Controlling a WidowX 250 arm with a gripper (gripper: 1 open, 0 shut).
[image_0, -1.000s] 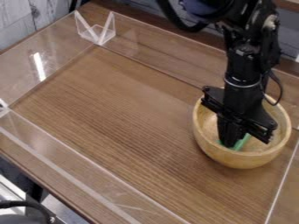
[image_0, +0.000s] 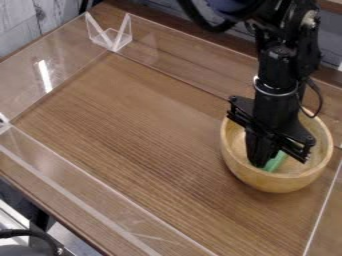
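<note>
My black gripper (image_0: 267, 145) reaches down from the top right into a yellow-tan bowl (image_0: 254, 178) on the right side of the wooden table. Its tips are low inside the bowl, beside a green object (image_0: 275, 161) that is partly hidden by the gripper. Whether anything is between the fingers cannot be made out; the gripper looks shut.
The wooden table (image_0: 120, 140) is largely bare to the left and front. A clear plastic holder (image_0: 111, 30) stands at the back left. Black cables lie at the lower left edge.
The gripper has shifted very slightly within the bowl; otherwise little differs.
</note>
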